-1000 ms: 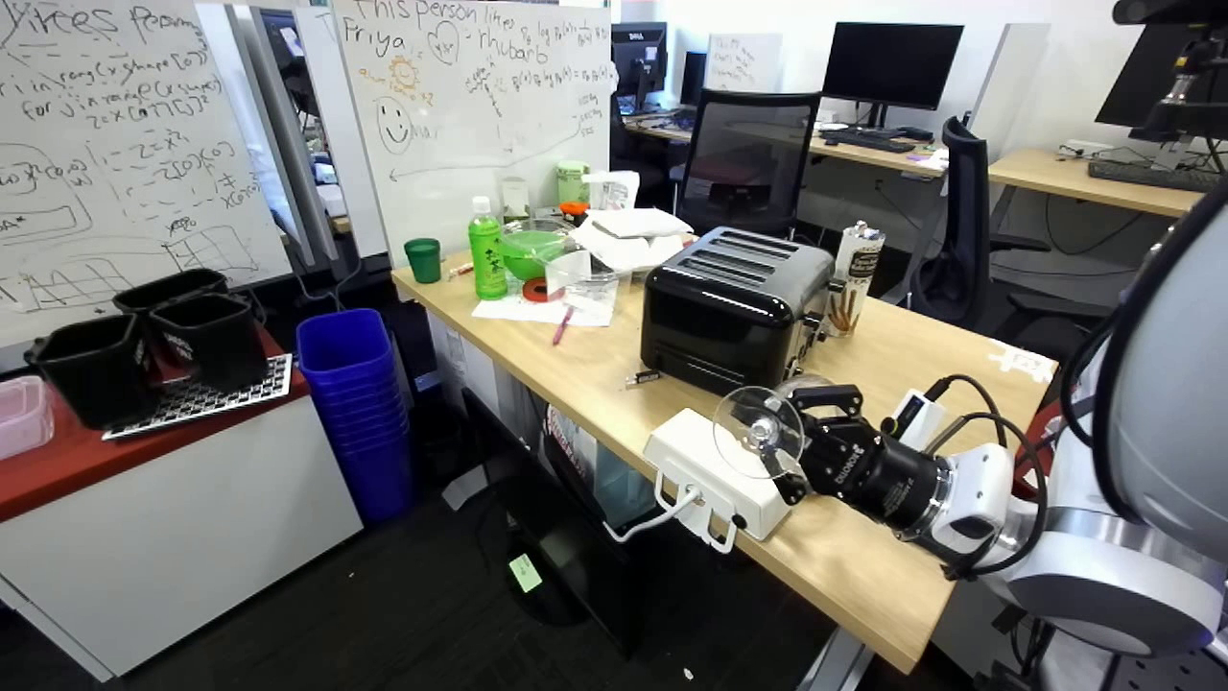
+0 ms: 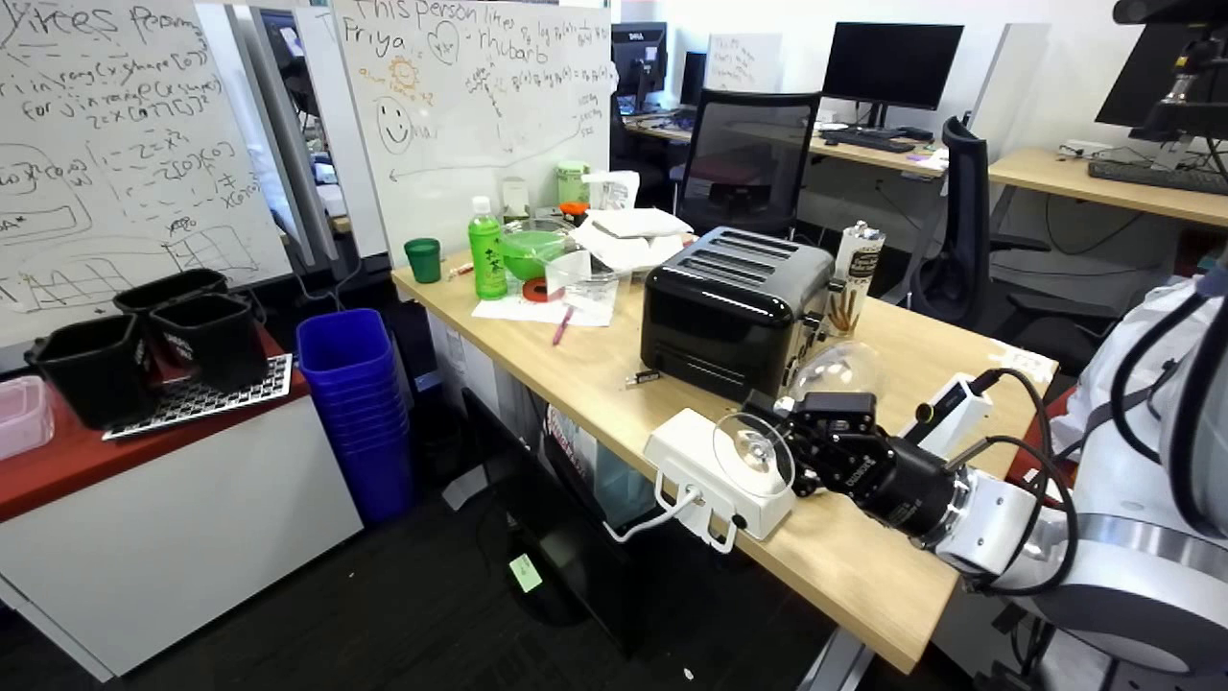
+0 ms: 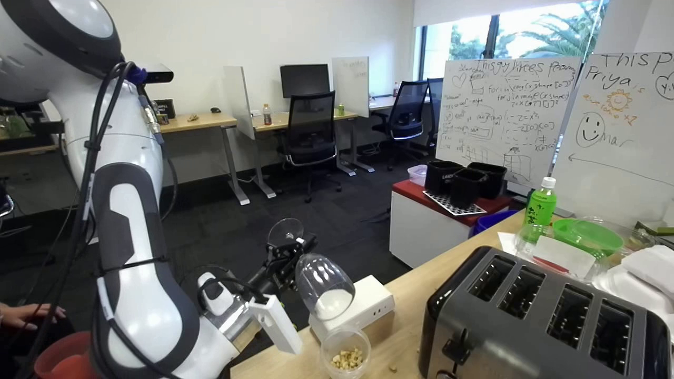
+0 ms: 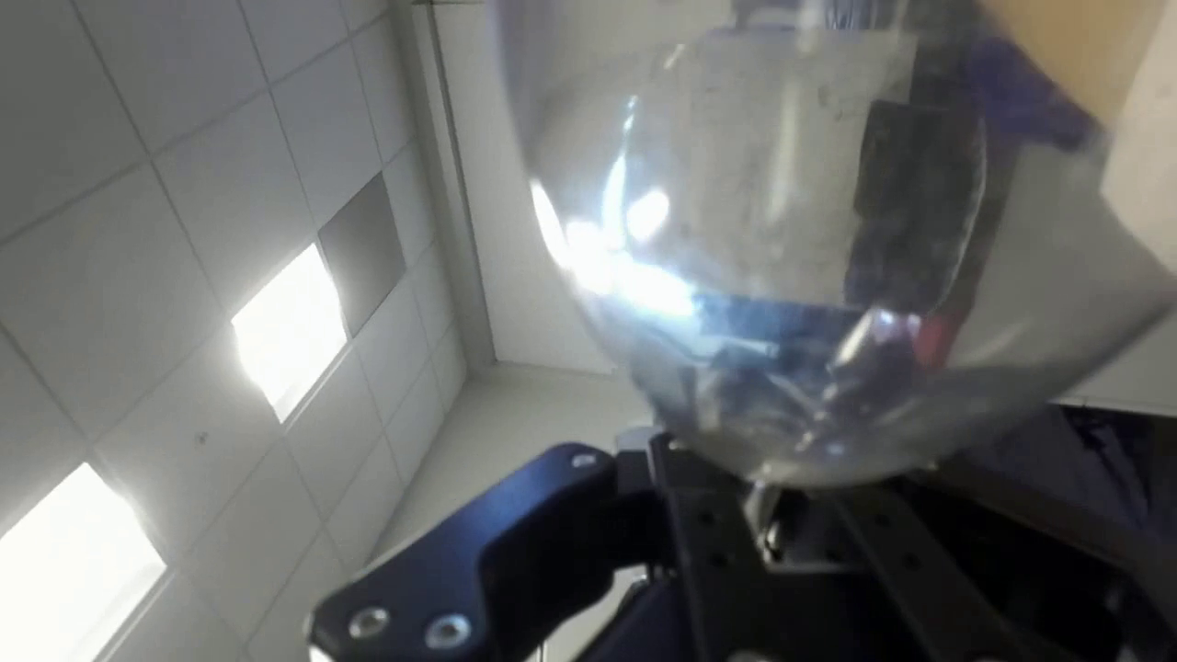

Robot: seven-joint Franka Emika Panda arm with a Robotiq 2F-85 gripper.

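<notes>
A clear wine glass [image 3: 320,284] is tipped well over in exterior view 2, its bowl sloping down toward the table and its round foot raised behind. My gripper [image 3: 291,247] is shut on its stem, between foot and bowl. Below the bowl's mouth stands a clear cup [image 3: 344,355] holding pale nut-like pieces. In the wrist view the transparent bowl [image 4: 772,221] fills the upper right, and the stem runs down between the fingers. No pieces show inside the bowl. Exterior view 1 shows the glass's foot [image 2: 754,455] above a white box.
The white box [image 3: 373,302] with sockets lies beneath the glass at the table edge. A large black toaster [image 3: 537,316] stands close by on the table. A few crumbs lie near the cup. Farther off are a green bottle [image 2: 486,251] and a green bowl [image 2: 531,251].
My wrist has rolled and the arm has shifted slightly. The glass has tilted, so its bowl now shows beyond the gripper toward the toaster side. The white box and toaster have not moved.
</notes>
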